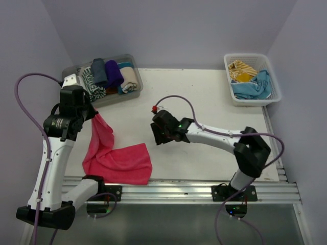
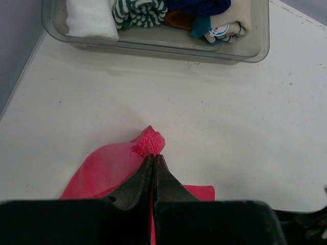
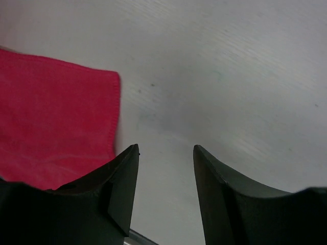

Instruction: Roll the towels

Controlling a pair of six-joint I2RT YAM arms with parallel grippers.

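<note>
A red towel (image 1: 120, 161) lies crumpled on the table's front left, its upper corner lifted in my left gripper (image 1: 93, 113), which is shut on it; in the left wrist view a bunched red end (image 2: 148, 144) rises from the closed fingertips. My right gripper (image 1: 161, 133) is open above the middle of the table, right of the towel; in the right wrist view the towel's flat corner (image 3: 102, 92) lies left of its empty fingers (image 3: 121, 184).
A grey bin (image 1: 104, 100) of rolled towels stands at the back left. A white basket (image 1: 253, 102) with blue and yellow cloths stands at the back right. The table's middle and right (image 1: 194, 92) are clear.
</note>
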